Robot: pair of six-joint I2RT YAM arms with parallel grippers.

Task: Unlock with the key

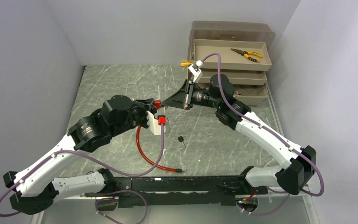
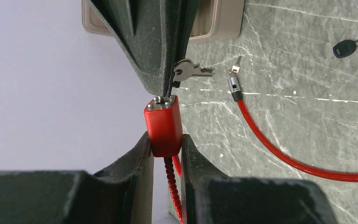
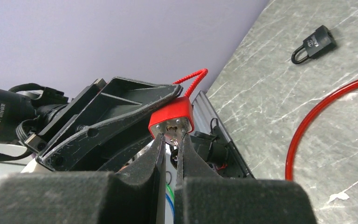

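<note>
In the left wrist view my left gripper is shut on a red padlock (image 2: 161, 123), held upright with its metal keyhole face up. My right gripper sits just above it, shut on a silver key (image 2: 184, 70). In the right wrist view the red lock (image 3: 170, 112) is directly beyond the right gripper's fingertips (image 3: 180, 140), the key's ring partly visible between them. Whether the key's tip is inside the keyhole is hidden.
A black-headed key (image 2: 344, 48) and red cable (image 2: 279, 154) lie on the marble table, with a black padlock (image 3: 321, 44). Stacked trays with pliers (image 1: 244, 53) stand at the back right.
</note>
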